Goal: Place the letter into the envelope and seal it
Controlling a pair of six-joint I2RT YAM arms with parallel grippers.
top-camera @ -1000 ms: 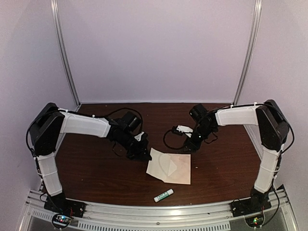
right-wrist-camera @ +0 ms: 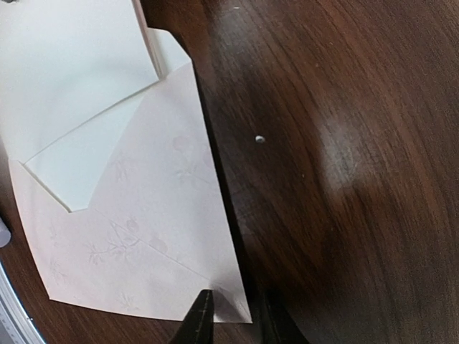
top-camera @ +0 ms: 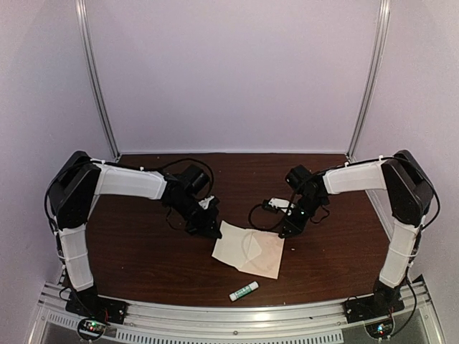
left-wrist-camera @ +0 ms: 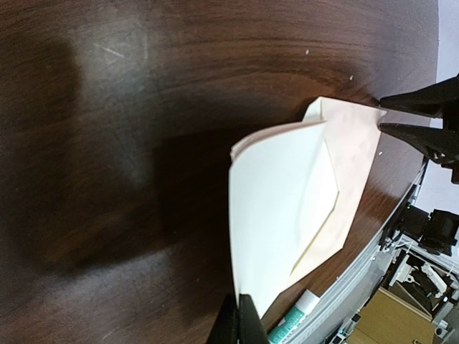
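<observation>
A pink envelope [top-camera: 268, 258] lies on the wooden table with a folded white letter [top-camera: 232, 245] partly inside its opening, the letter's outer part bent up. My left gripper is shut on the letter's outer edge. My right gripper is at the envelope's far corner, its fingers part open around that corner; whether they touch it I cannot tell.
A glue stick [top-camera: 243, 291] lies near the front edge of the table, below the envelope. The dark table [top-camera: 143, 251] is clear at the sides and back. A metal rail runs along the front.
Envelope and letter have shifted slightly left and toward the front. My right gripper has moved down toward the front, to the envelope's corner, and my left gripper slightly left with the letter.
</observation>
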